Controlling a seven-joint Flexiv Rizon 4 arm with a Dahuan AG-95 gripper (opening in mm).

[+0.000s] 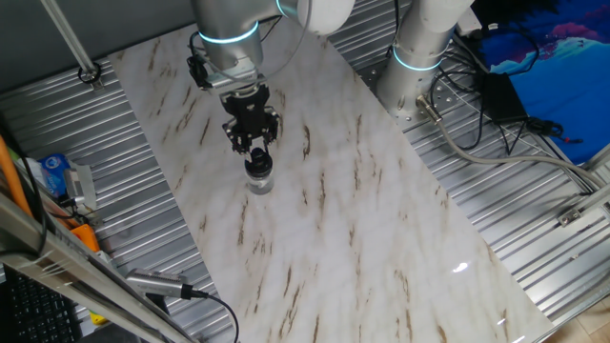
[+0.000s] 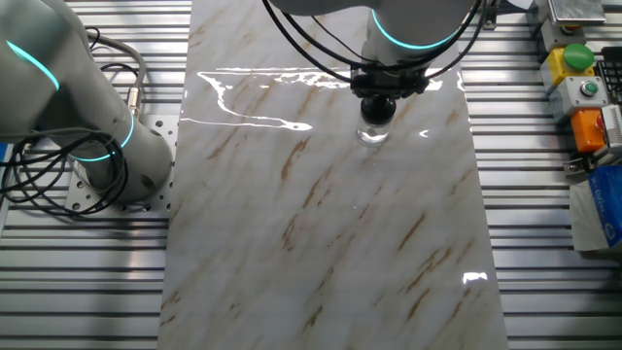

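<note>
A clear jar [image 1: 260,184] with a black lid [image 1: 257,164] stands upright on the marble-patterned board [image 1: 324,248]. My gripper [image 1: 255,149] points down right over it, its black fingers spread around the lid's top knob with a small gap showing. In the other exterior view the lid [image 2: 377,109] shows just below my gripper [image 2: 389,87], and the jar's clear body [image 2: 372,134] rests on the board. The far sides of the fingers are hidden there.
My arm's base [image 1: 412,76] stands beside the board, with loose cables around it. Control boxes with a green button [image 2: 578,56] lie beyond the opposite edge. Most of the board is bare.
</note>
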